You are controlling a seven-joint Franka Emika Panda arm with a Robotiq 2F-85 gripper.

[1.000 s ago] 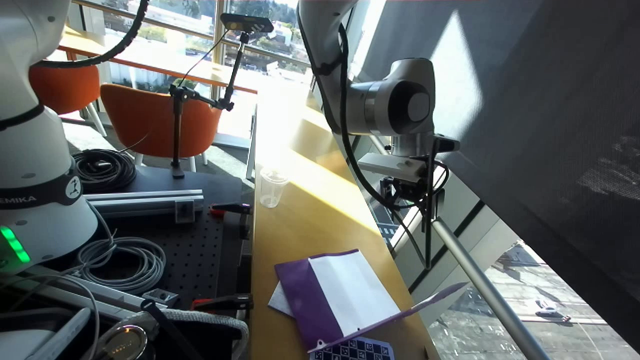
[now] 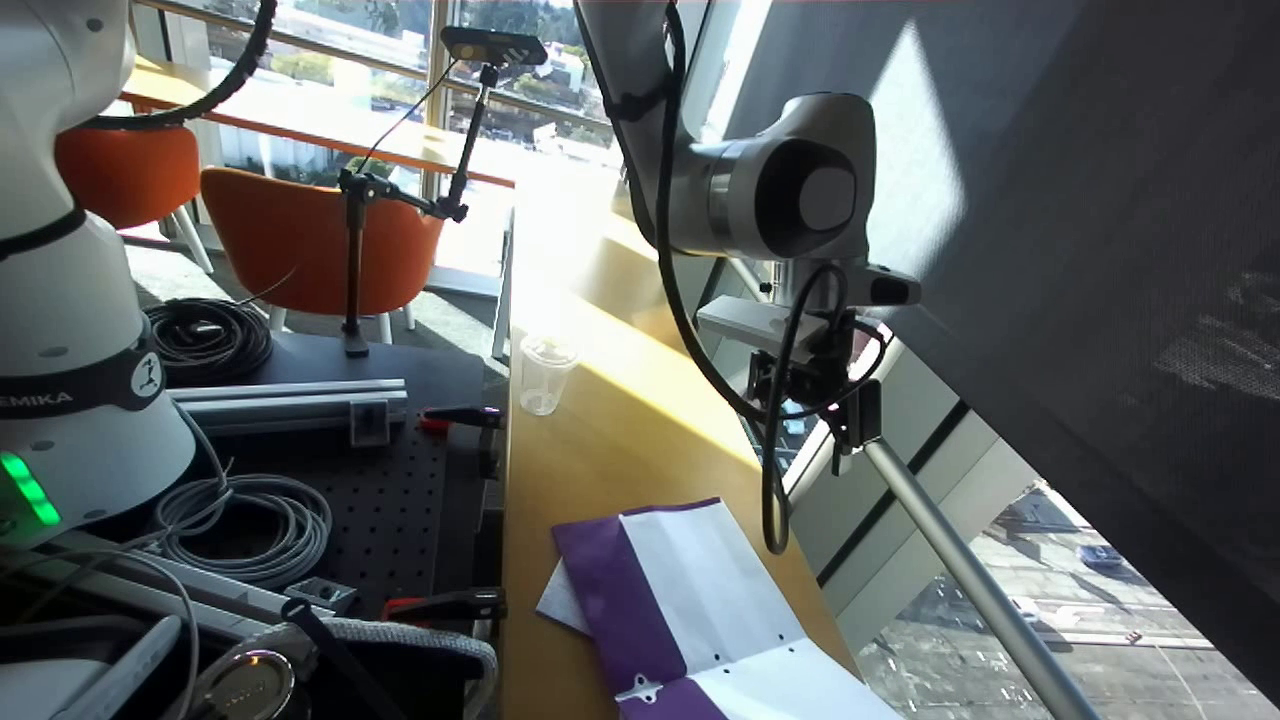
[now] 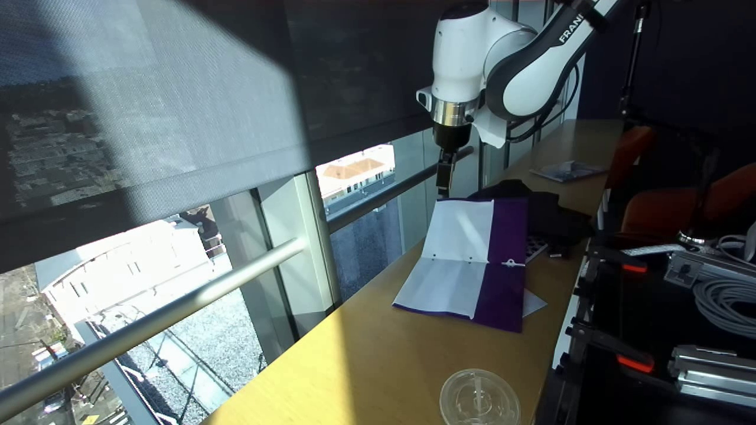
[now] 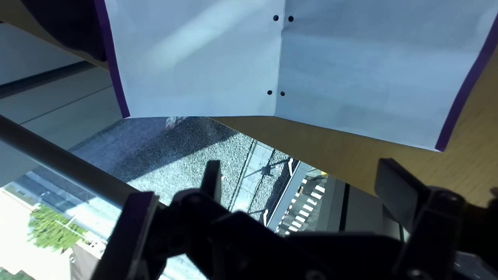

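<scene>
A purple and white folder (image 2: 702,576) lies spread on the wooden table (image 2: 600,456), its white inner side facing up. In the second exterior view the folder (image 3: 471,262) shows both panels with a crease between them. My gripper (image 3: 444,185) hangs by the window, beyond the folder's far edge. In the wrist view my gripper is open, its fingers wide apart with nothing between them. Above the fingers, that view shows the folder (image 4: 196,60) apart from them. The fingertips are hard to make out in the first exterior view.
A clear plastic cup (image 2: 546,374) stands near the table's inner edge. A metal railing (image 2: 972,576) runs along the window beside the table. Dark cloth (image 3: 546,212) lies behind the folder. Clamps (image 2: 450,606) grip the bench edge.
The folder's near panel, raised and tilted a second ago, now lies opened out and hides the checkered board. My arm has shifted slightly and its wrist has turned.
</scene>
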